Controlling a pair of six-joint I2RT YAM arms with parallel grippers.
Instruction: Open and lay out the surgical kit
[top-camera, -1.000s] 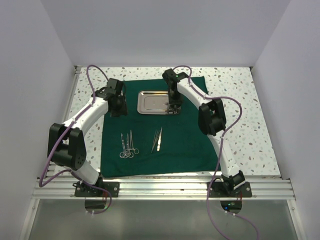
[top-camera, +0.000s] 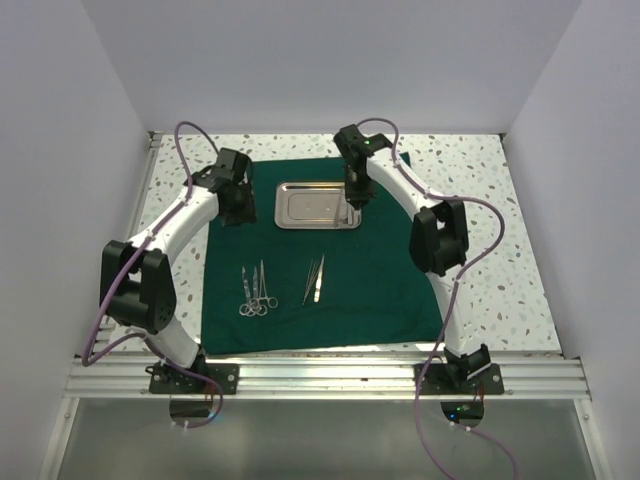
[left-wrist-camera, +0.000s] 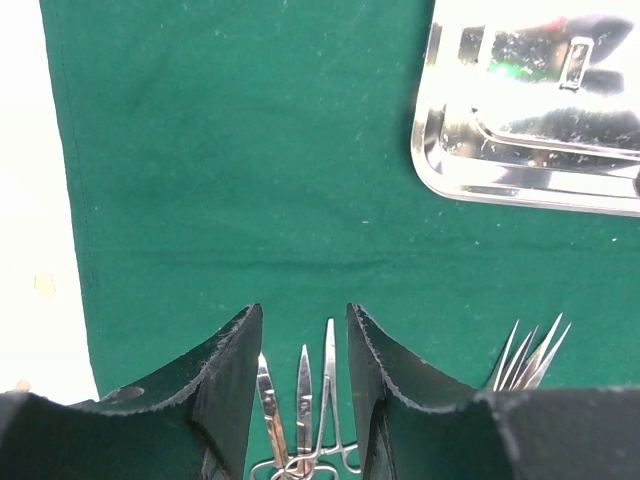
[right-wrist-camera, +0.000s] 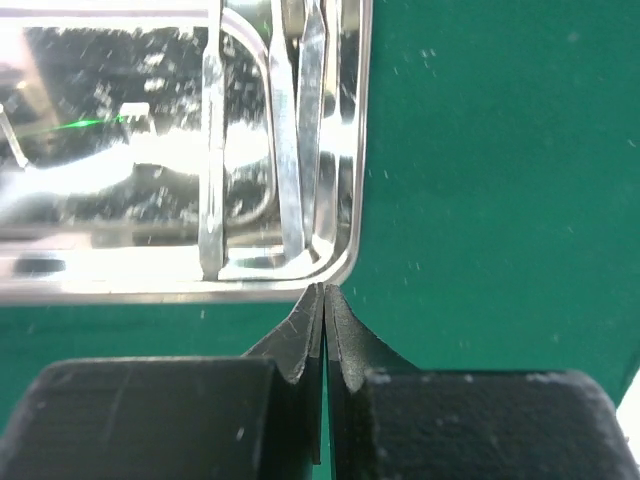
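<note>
A steel tray (top-camera: 305, 205) lies on the green cloth (top-camera: 390, 290), with several long metal instruments (right-wrist-camera: 284, 150) along its right side. My right gripper is shut with nothing visible between its fingers, over that tray's near right corner. My left gripper is open above the cloth, left of the tray, holding nothing. Below it lie scissor-like ringed instruments (top-camera: 255, 300) and slim pieces at the near left. Tweezers (top-camera: 310, 280) and a pale slim instrument (top-camera: 318, 285) lie at the centre front.
The speckled white table (top-camera: 500, 250) shows around the cloth. The cloth's front right part is bare.
The right arm has moved slightly to the right at the tray's right end. My right gripper closed at the long metal instruments there but caught none of them. The left arm has barely moved. The laid-out instruments are unchanged.
</note>
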